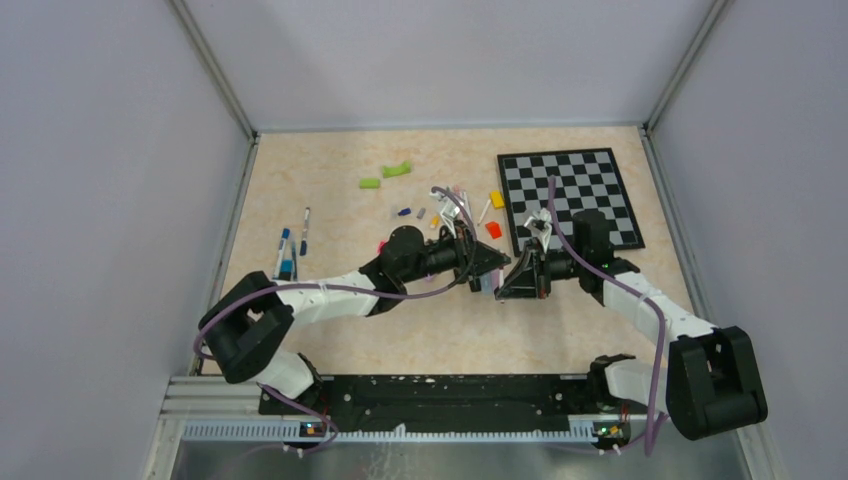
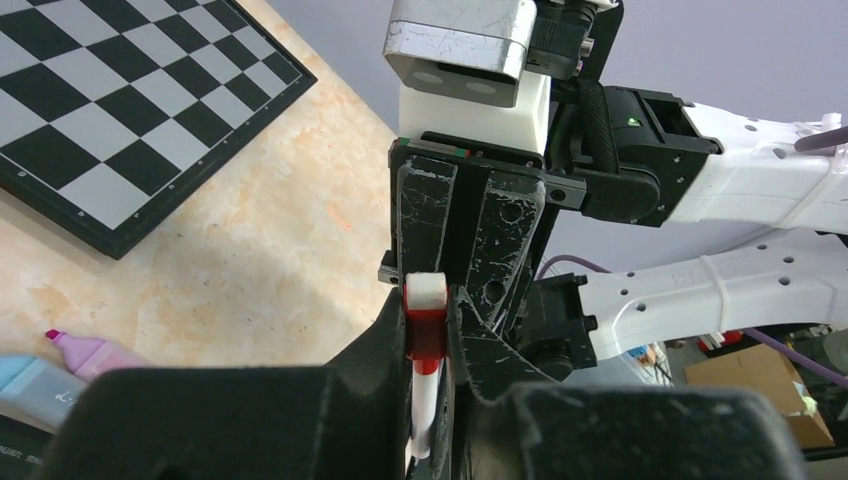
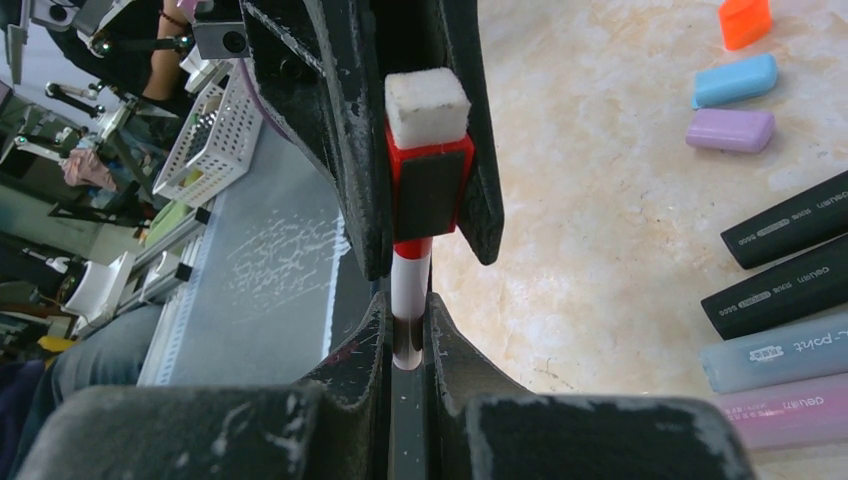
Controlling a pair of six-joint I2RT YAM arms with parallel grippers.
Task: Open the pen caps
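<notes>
A white marker stands upright between my two grippers. In the right wrist view its red cap, topped with a white block, sits between the left gripper's fingers. My left gripper is shut on this red cap. Below it, my right gripper is shut on the white barrel. Cap and barrel look joined, with no gap showing. From the top, the arms mostly cover the marker.
Black markers, a blue-grey pen and a pink pen lie close by. A checkered board is at the back right. Pens lie far left; green blocks are at the back. The front of the table is clear.
</notes>
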